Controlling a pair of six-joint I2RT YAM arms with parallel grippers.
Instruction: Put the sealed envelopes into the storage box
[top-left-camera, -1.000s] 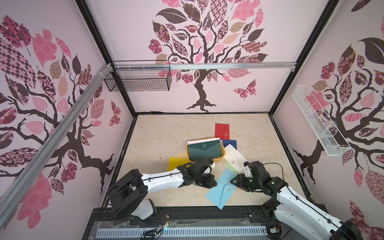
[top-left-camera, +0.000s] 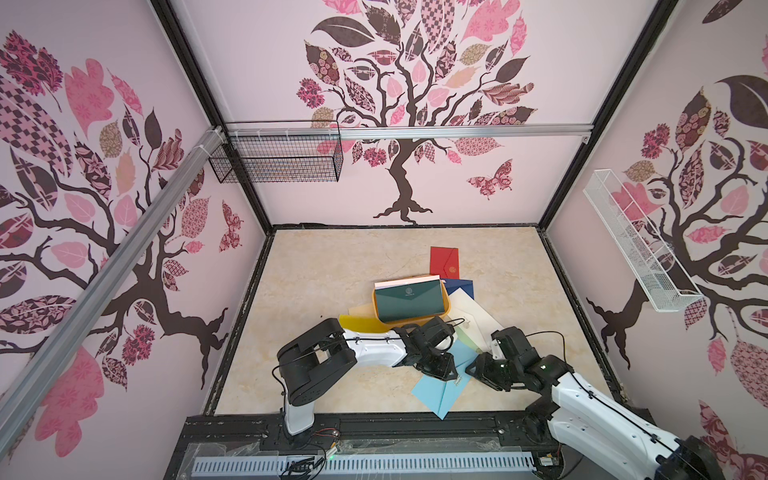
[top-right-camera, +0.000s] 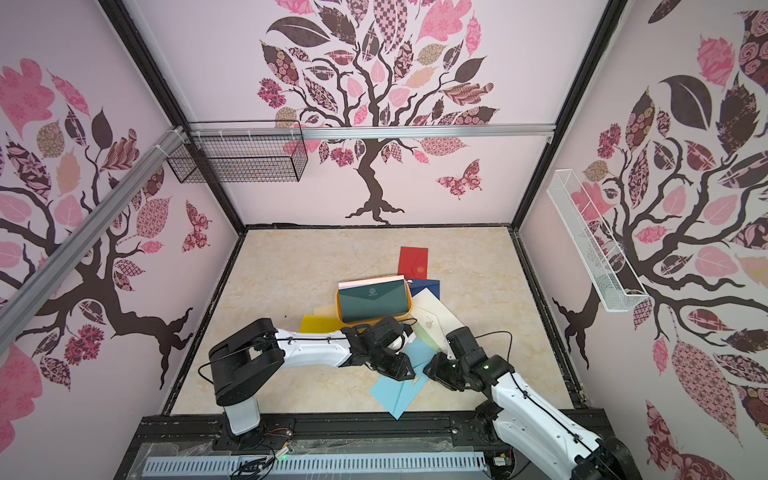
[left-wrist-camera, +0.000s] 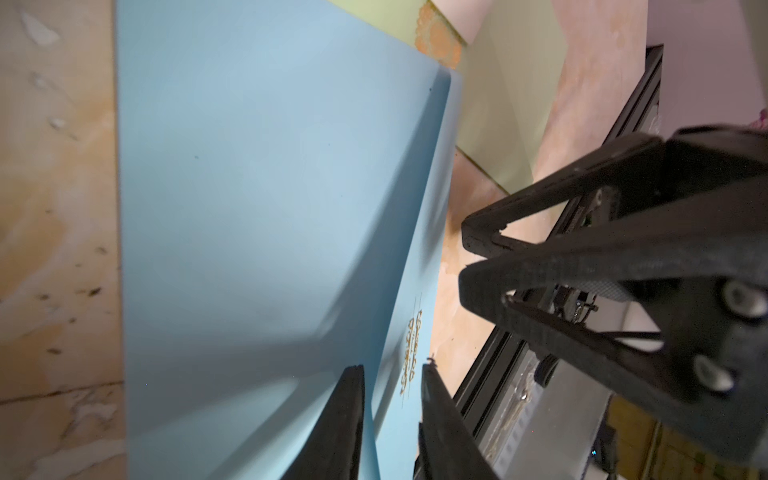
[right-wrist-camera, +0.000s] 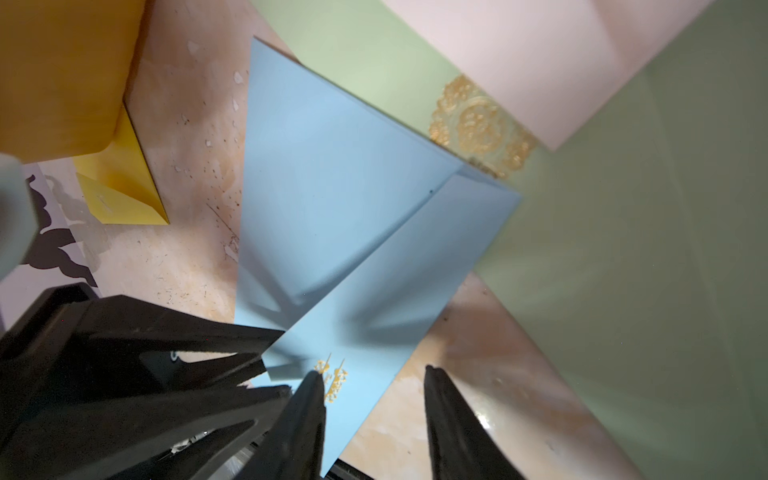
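A light blue envelope (top-left-camera: 433, 396) lies on the table at the front, its long flap edge and gold mark showing in both wrist views. My left gripper is low over this flap, its fingers parted, the flap edge passing between them in view. Contact cannot be judged. My right gripper stands open at the envelope's right side, close to the left one, nothing gripped between its fingers. The yellow-orange storage box (top-left-camera: 386, 322) sits behind the left arm, holding a dark green envelope (top-left-camera: 409, 301) and paler ones behind it.
Around the box lie a red envelope (top-left-camera: 444, 261), a navy one (top-left-camera: 460, 285), a cream one (top-left-camera: 473, 316), a pale green one (right-wrist-camera: 624, 264) and a yellow one (top-left-camera: 358, 323). The two grippers nearly meet. The table's left and back right are bare.
My left arm has reached rightward from beside the blue envelope to over its flap, close to the right gripper. The right arm has barely shifted; the envelopes and box look unmoved.
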